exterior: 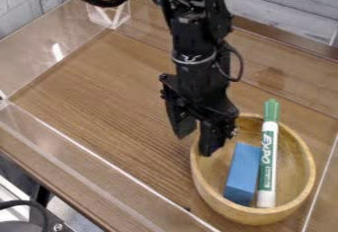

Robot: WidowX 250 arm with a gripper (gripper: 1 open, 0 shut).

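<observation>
My black gripper (199, 127) hangs over the left rim of a wooden bowl (295, 182) at the right. Inside the bowl lie a blue block (242, 172) and a white marker with a green cap (267, 157), both right of and below the gripper. The state of the fingers is hard to make out against the dark body; I see nothing held.
The wooden table (99, 108) is clear to the left, with transparent edging along its sides. A small clear acrylic piece (109, 9) stands at the back left corner. A black cable shows at the bottom left.
</observation>
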